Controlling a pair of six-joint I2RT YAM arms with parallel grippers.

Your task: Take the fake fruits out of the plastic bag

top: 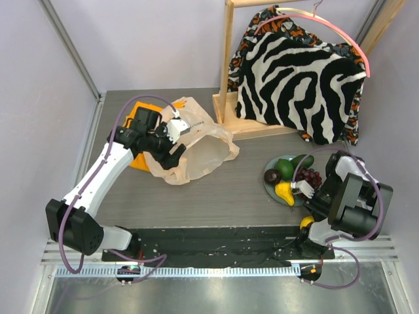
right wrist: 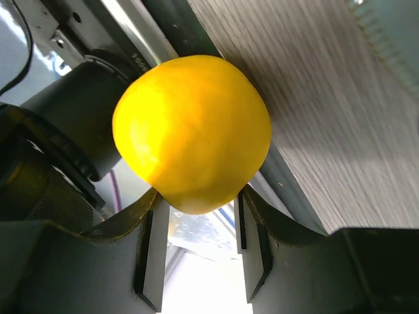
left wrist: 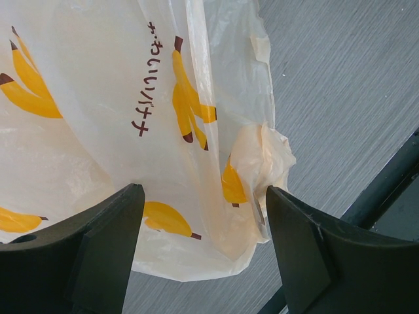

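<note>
The pale plastic bag (top: 219,147), printed with bananas, lies crumpled on the left half of the table with its mouth facing right. Above it is my left gripper, its fingers apart, with a fold of bag film (left wrist: 258,157) close to the right finger. No fruit shows in the part of the bag in view. A round yellow fruit (right wrist: 193,127) is pinched between the fingertips of my right gripper, near the table's front right edge. The green plate (top: 268,190) holds a yellow pear-shaped fruit (top: 284,191), dark grapes (top: 313,175), and green and dark fruits (top: 285,169).
An orange item (top: 139,161) lies partly under the bag. At the back right stands a wooden rack (top: 227,65) with a zebra-patterned cloth (top: 294,78) hanging on it. Bare table lies between bag and plate.
</note>
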